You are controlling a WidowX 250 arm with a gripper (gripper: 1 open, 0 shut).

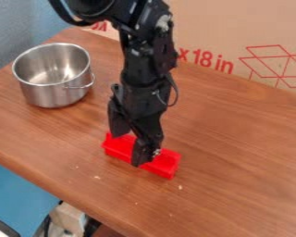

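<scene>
The black gripper (132,144) points down at the middle of the view, open, with its fingers over a red bar (162,163) lying on the wooden table (237,176). The fingers hide part of the bar, and I cannot tell whether they touch it.
A steel pot (49,83) stands at the back left of the table. A cardboard panel (255,42) with red print rises behind. The table's left edge drops to blue and some clutter at the lower left. The right half of the table is clear.
</scene>
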